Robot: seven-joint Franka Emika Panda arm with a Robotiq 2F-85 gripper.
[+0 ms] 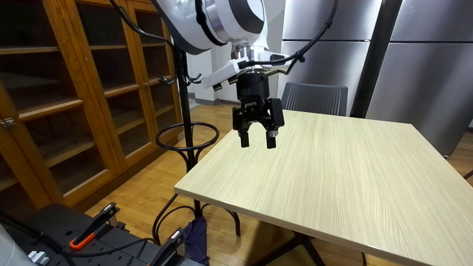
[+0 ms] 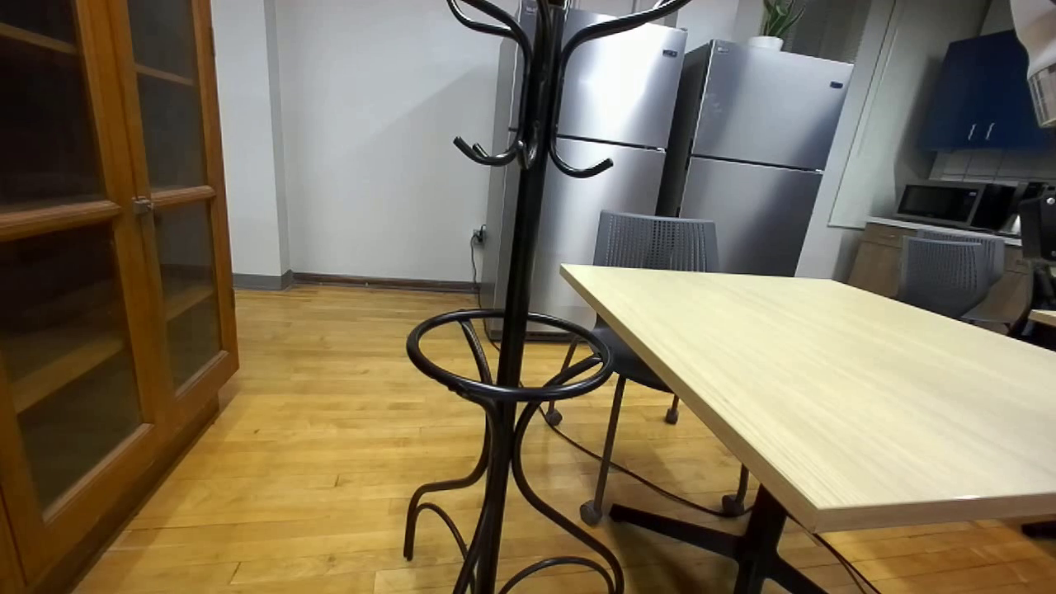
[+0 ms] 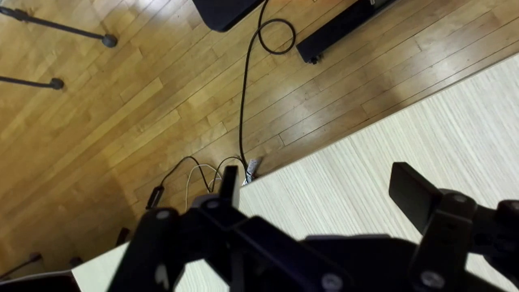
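Note:
My gripper [image 1: 258,141] hangs pointing down above the left part of the pale wooden table. It is open, its two black fingers well apart and nothing between them. From the wrist view, the gripper spans bare tabletop [image 3: 331,194] near an edge, with floor beyond. A black coat rack [image 1: 184,97] stands just past the table's left side; its ring shows fully in exterior view 2. A dark purple cloth [image 1: 195,239] is low by the rack's feet, partly hidden. Exterior view 2 shows only part of the gripper, at its right edge.
The tabletop is empty. A grey chair [image 1: 315,98] stands at its far side, before steel fridges [image 2: 752,158]. Glass-door cabinets [image 1: 57,111] line the left. Clamps with an orange handle [image 1: 82,241] sit on the dark robot base. Cables [image 3: 245,82] lie on the floor.

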